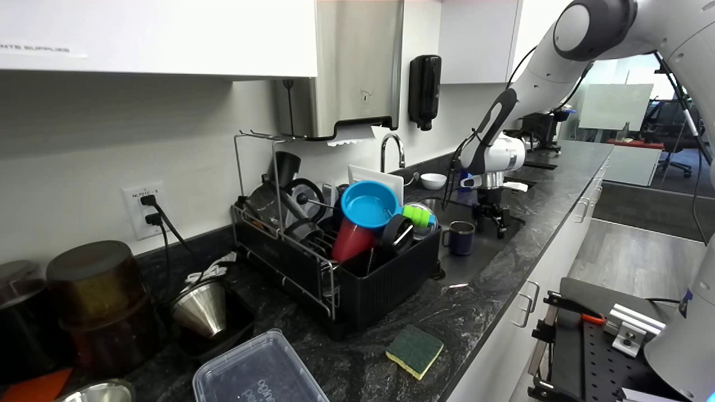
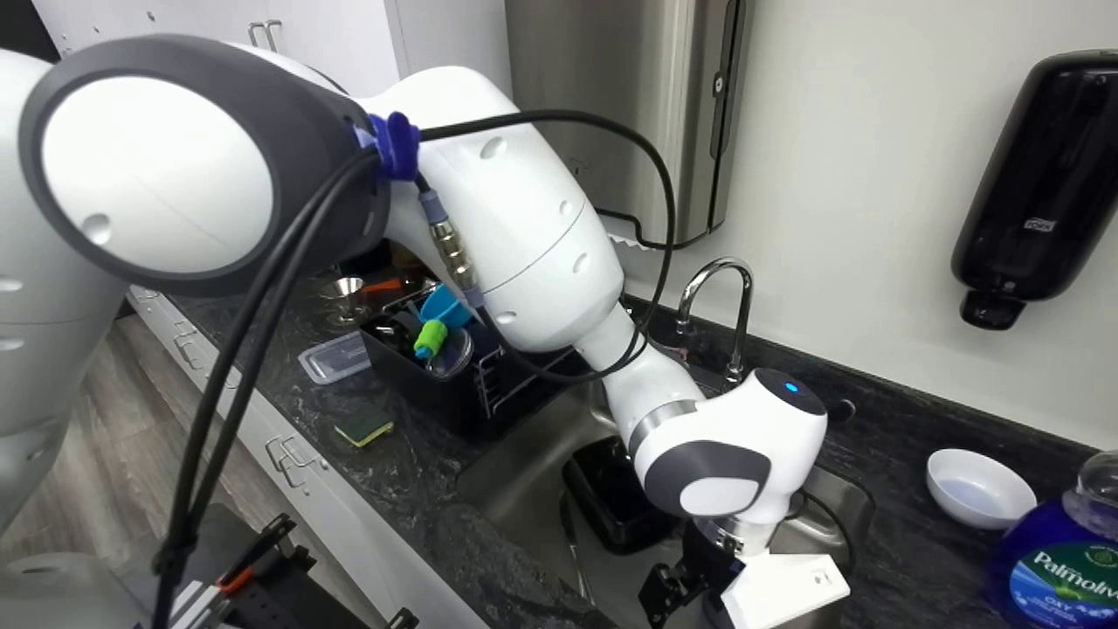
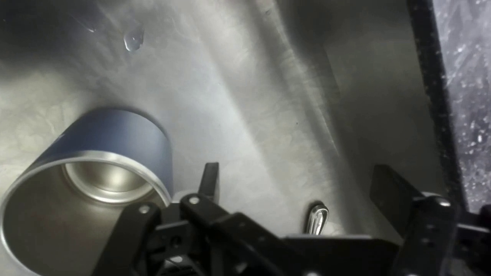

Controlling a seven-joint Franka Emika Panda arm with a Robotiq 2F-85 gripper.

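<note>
My gripper is over the sink, fingers spread wide with nothing between them. In the wrist view a blue steel mug (image 3: 133,133) stands at the lower left, its open mouth partly hidden behind my left finger. Between the fingers and below them, the tip of a shiny metal utensil handle (image 3: 317,218) shows on the sink floor; the rest is hidden. Exterior view 1 has the mug (image 1: 460,238) just left of my gripper (image 1: 492,224). A black container (image 2: 618,493) lies in the sink in exterior view 2, a thin utensil (image 2: 573,540) beside it.
A full black dish rack (image 1: 395,288) stands left of the sink, with a sponge (image 1: 415,350) on the counter before it. The faucet (image 2: 739,314), a white bowl (image 2: 980,487) and a soap bottle (image 2: 1069,556) line the back. The sink wall rises close at right in the wrist view.
</note>
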